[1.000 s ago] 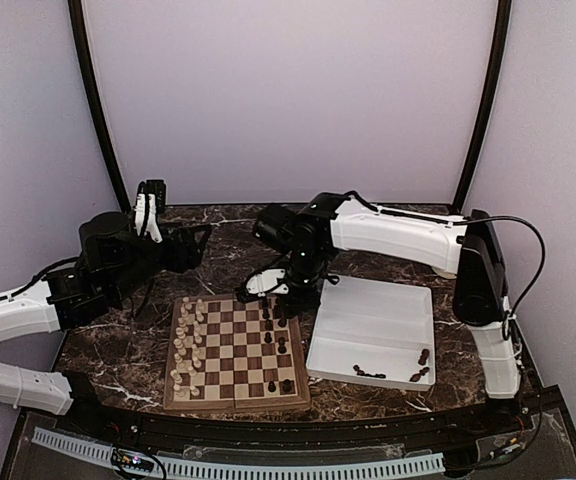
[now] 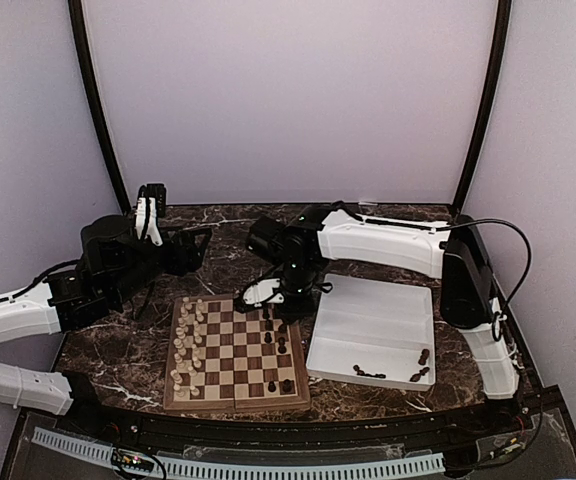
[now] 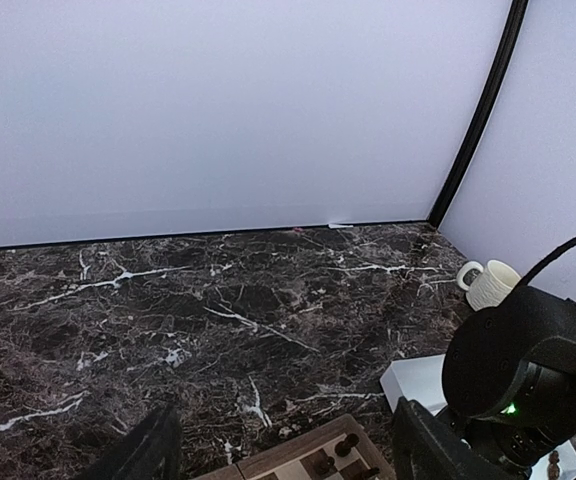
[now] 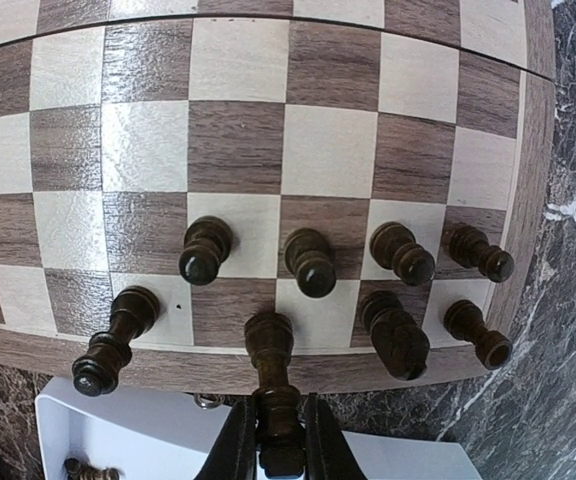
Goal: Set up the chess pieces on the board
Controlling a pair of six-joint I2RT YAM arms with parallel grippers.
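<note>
A dark, tall chess piece [image 4: 269,345] is gripped by its upper part in my right gripper. Its base is over a dark back-row square; whether it touches the wood I cannot tell. Around it on the chessboard [image 4: 333,65] stand other dark pieces, among them a pawn [image 4: 310,262], a tall piece [image 4: 116,340] to the left and a rook [image 4: 477,335] near the right edge. Light pieces [image 2: 196,340] line the board's left side in the top view. My left gripper is open and empty, raised at the left, away from the board.
A white tray [image 2: 368,315] beside the board's right side holds several dark pieces [image 2: 370,373] along its near edge and corner. A white mug [image 3: 491,285] stands at the back right. Behind the board the marble tabletop [image 3: 218,330] is clear.
My right arm has shifted slightly left and toward the front over the board's far right part. The left arm is nearly still, and the pieces in view stay where they were.
</note>
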